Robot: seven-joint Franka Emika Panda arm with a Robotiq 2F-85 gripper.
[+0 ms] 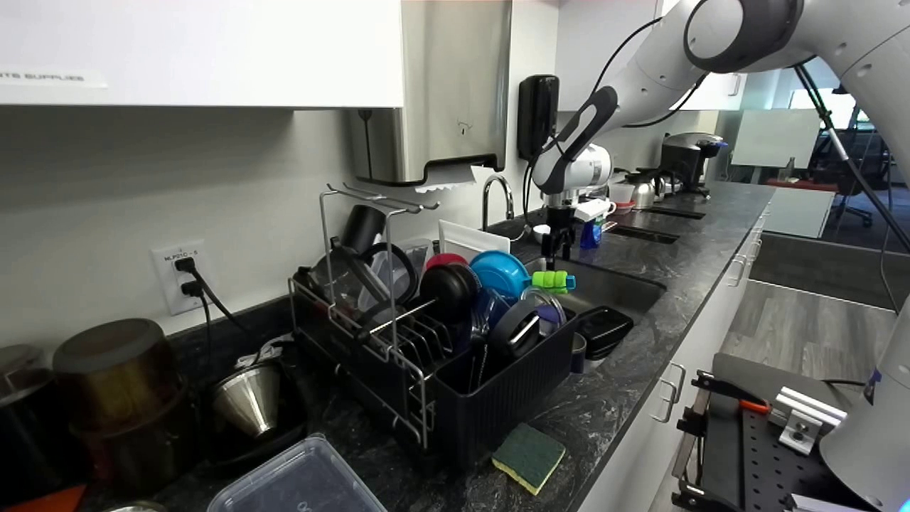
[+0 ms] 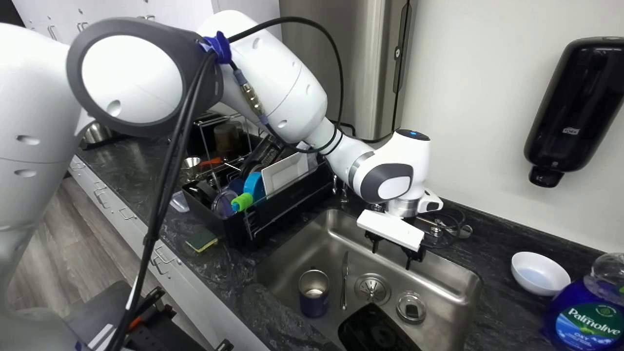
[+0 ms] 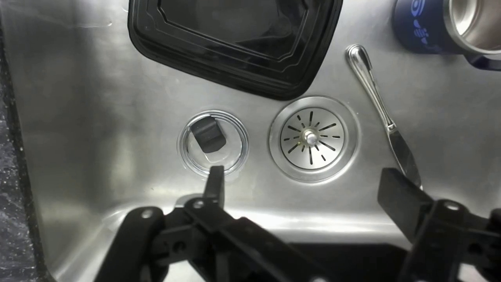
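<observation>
My gripper stands open above the sink (image 2: 275, 266), with nothing between its fingers. In the wrist view, a round clear lid (image 3: 230, 151) with a dark tab lies on the sink floor, just beyond the left finger. Right of it is the drain strainer (image 3: 310, 137). A silver knife (image 3: 373, 91) lies farther right, its blade end close to the right fingertip in the picture. A black container (image 3: 230, 42) and a dark blue mug (image 3: 422, 28) are at the far side. From exterior view 2, the gripper (image 2: 392, 255) hangs over the sink's back part, clear of these things.
A crowded dish rack (image 1: 512, 375) stands beside the sink, with a green and yellow sponge (image 1: 530, 456) in front. A white bowl (image 2: 539, 273) and a blue soap bottle (image 2: 588, 310) occupy the opposite counter. The faucet (image 1: 497, 192) rises behind the sink.
</observation>
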